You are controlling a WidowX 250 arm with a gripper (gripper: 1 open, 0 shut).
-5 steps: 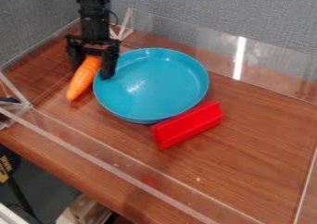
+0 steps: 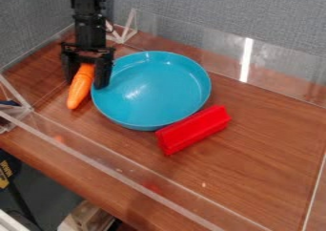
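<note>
My black gripper (image 2: 87,61) is low at the left side of the table, over the top end of an orange carrot (image 2: 79,88), beside the left rim of a blue plate (image 2: 151,87). The carrot lies tilted along the plate's left side, outside it. The fingertips are dark and overlap the carrot, so I cannot tell how far they are closed on it.
A red block (image 2: 192,130) lies in front of the plate to the right. The wooden table (image 2: 254,178) is clear on the right and front. Clear panels edge the table, with a grey wall behind.
The gripper has shifted very slightly left and down near the carrot. The red block looks unchanged, but the plate has shifted very slightly left.
</note>
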